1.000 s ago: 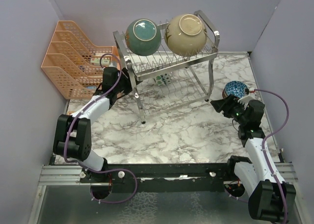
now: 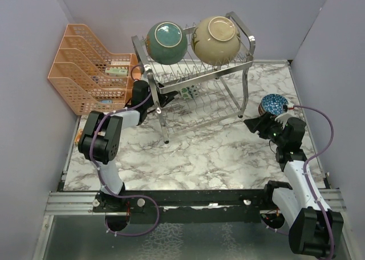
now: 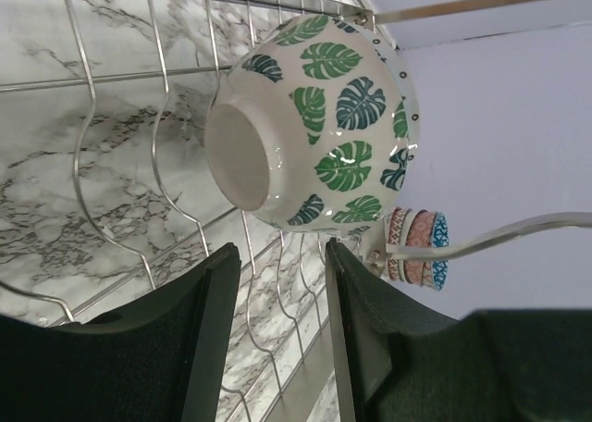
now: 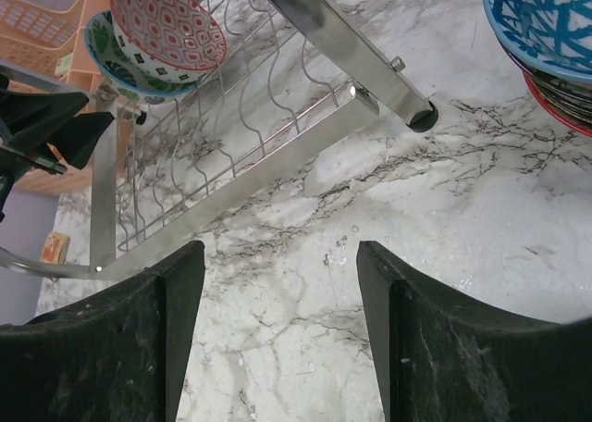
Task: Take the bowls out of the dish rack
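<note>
My left gripper point(image 2: 162, 97) reaches into the rack's lower tier from the left. In the left wrist view its fingers point at a leaf-patterned bowl point(image 3: 342, 117) lying on its side in the wires; whether anything is between them is unclear. A pink patterned bowl point(image 4: 171, 29) shows beside it in the right wrist view. Teal point(image 2: 166, 43) and beige point(image 2: 215, 40) bowls rest on top of the rack point(image 2: 245, 100). My right gripper point(image 2: 259, 123) stands open beside stacked blue-rimmed bowls point(image 2: 274, 103) on the counter.
Tan plastic bins point(image 2: 80, 66) stand at the back left. The marble counter point(image 2: 211, 157) is clear in front of the rack. Walls bound it at the sides and back.
The right arm and bowls are essentially still.
</note>
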